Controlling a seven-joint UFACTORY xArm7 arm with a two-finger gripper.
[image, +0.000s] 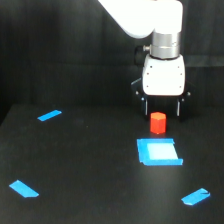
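A small red block stands upright on the dark table, right of centre. Above and just behind its top, my gripper points down, its dark fingers spread wide apart. Nothing shows between the fingertips, and the block looks to be below them; the exact depth between them cannot be told. In front of the block lies a white square edged with blue tape.
Strips of blue tape mark the table: one at far left, one at near left and one at near right. The left and middle of the table are bare. A dark curtain hangs behind.
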